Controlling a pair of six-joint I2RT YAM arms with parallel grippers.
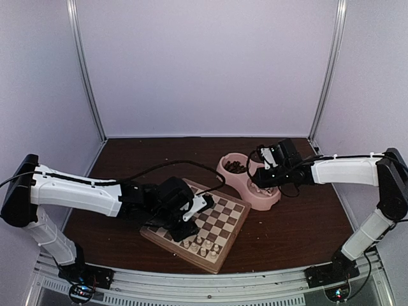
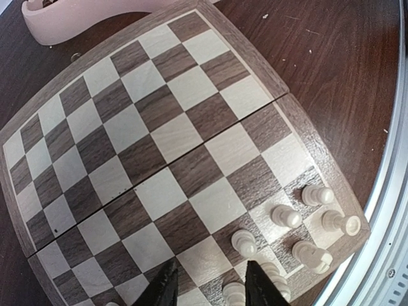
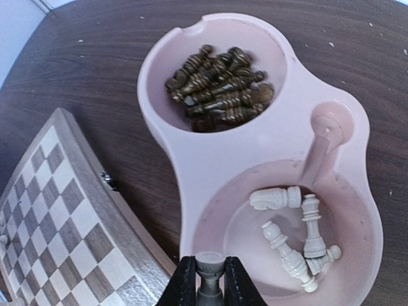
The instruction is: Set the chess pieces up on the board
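Note:
The checkered chess board lies at the front centre. Several white pieces, one a pawn, stand upright at its near right corner in the left wrist view. Over the board my left gripper is partly open, with bare squares showing between its fingers. A standing piece is close to its right finger. My right gripper is shut on a white piece near the left rim of the pink double bowl. The gripped piece's lower part is hidden.
White pieces lie loose in the bowl's near hollow. Dark pieces are heaped in the other hollow. The board's far half is empty. A metal rail runs along the front, with bare table at the right.

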